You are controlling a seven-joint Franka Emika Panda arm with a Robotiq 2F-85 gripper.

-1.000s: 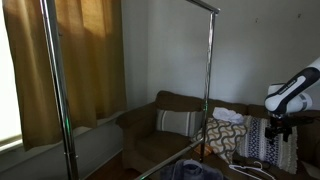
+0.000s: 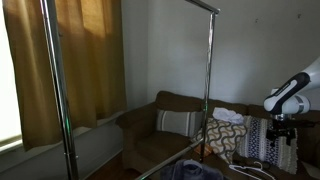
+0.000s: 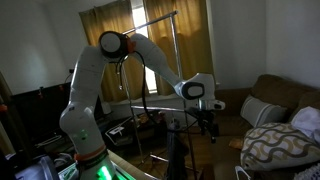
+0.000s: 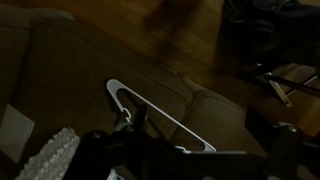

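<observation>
A white clothes hanger [image 4: 163,113] lies on the brown couch seat [image 4: 85,75] in the wrist view, its hook toward the left side. In exterior view 1 the hanger [image 2: 250,172] shows at the bottom edge of the picture. My gripper is over the couch, its two dark fingers spread apart at the bottom of the wrist view, with the hanger seen below and nothing held between them. In exterior view 2 the gripper [image 3: 208,122] points down in front of the couch.
A metal garment rack with an upright pole [image 2: 208,80] stands near the couch. Dark blue cloth [image 2: 190,171] lies low beside the rack. Patterned pillows [image 2: 224,138] and a striped cushion [image 2: 178,123] rest against the couch back. Wooden floor [image 4: 180,30] shows beyond the seat.
The end of my arm has shifted slightly near the right side of exterior view 1. The rack, couch and pillows look unchanged.
</observation>
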